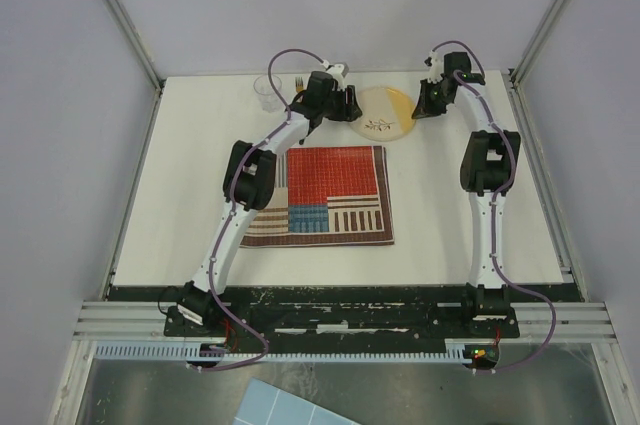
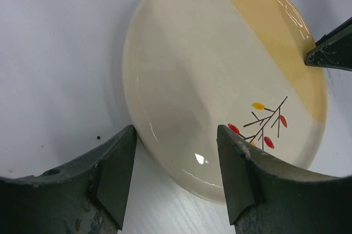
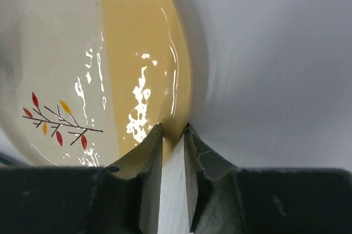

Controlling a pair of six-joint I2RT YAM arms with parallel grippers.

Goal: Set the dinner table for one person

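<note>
The plate (image 1: 380,113), cream with a yellow band and a small leafy twig pattern, lies at the back of the table. At its left edge stands my left gripper, open, its fingers spread on both sides of the plate's rim. My right gripper is at the yellow edge, fingers close together with the rim between them; whether they press on it cannot be told. A red patterned placemat (image 1: 335,175) lies empty in the middle. Behind the left arm are clear glass (image 1: 268,95) and cutlery (image 1: 299,85), partly hidden.
White table (image 1: 440,225) is bare right of the placemat and also along its left side (image 1: 165,185). A wall (image 1: 380,5) rises just behind the plate, close to both arms' reach.
</note>
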